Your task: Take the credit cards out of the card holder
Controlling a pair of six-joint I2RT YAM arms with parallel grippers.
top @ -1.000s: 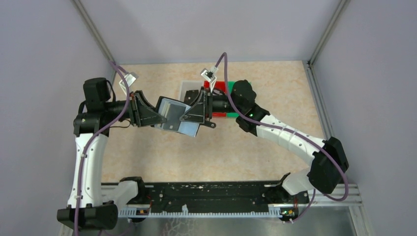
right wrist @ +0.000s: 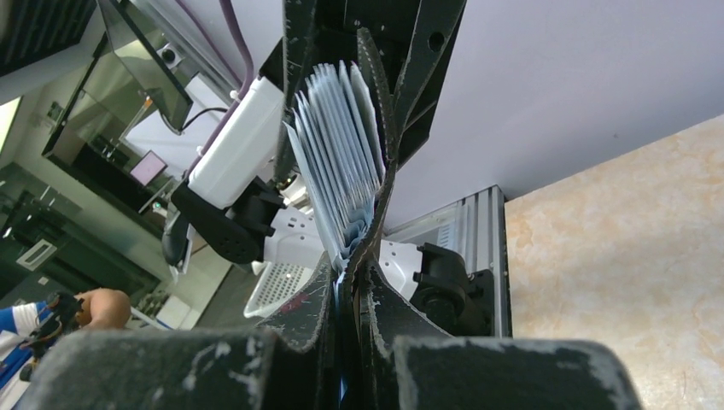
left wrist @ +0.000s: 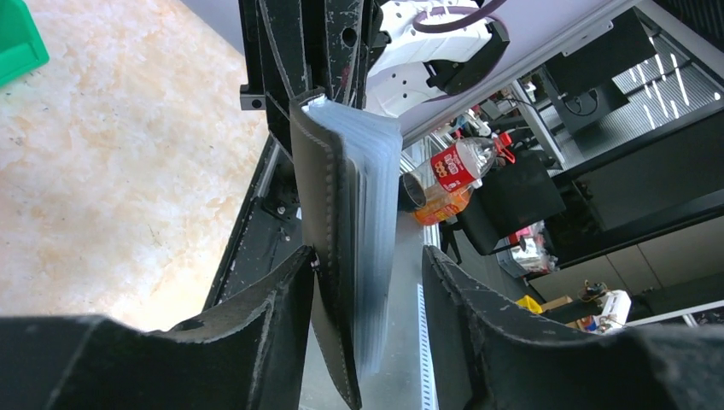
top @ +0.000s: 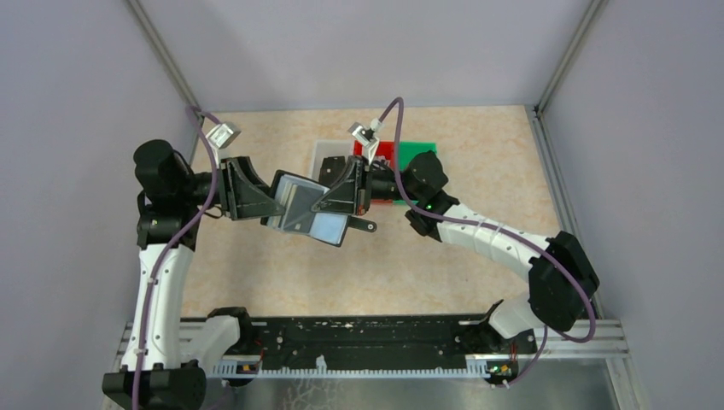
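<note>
The open black card holder is held between the grippers, its stack of pale translucent sleeves fanned in the right wrist view. My right gripper is shut on the holder at its right side. My left gripper is at the holder's left end, part open; in the left wrist view its fingers stand either side of the holder, the left finger touching the dark cover and a gap by the sleeves. Whether cards sit in the sleeves is hard to tell.
Behind the grippers lie white, red and green trays, with a dark item in the white one. The beige table is otherwise clear around them.
Both grippers and the holder have shifted very slightly toward the front of the table. The holder remains between them.
</note>
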